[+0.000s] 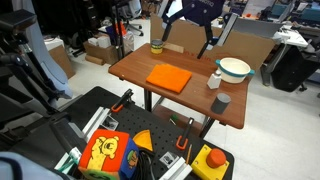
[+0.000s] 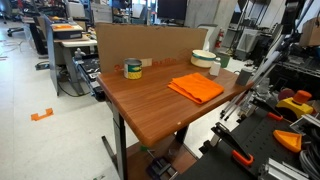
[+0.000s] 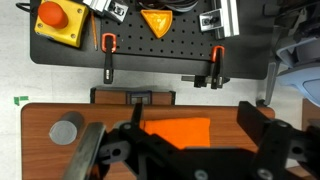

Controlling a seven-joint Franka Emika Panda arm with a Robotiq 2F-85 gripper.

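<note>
An orange cloth lies flat, folded, on the wooden table. My gripper hangs high above the table, its fingers wide apart and nothing between them. From the wrist view, the dark fingers stand at either side and the cloth shows between them, well below. Toward the table's right side are a white bowl, a small white bottle and a grey cup. A can stands at the far left corner.
The black perforated mounting plate carries clamps, an orange wedge and a red button on a yellow box. A colourful toy cube sits near the base. A cardboard panel stands behind the table. Much of the tabletop is bare.
</note>
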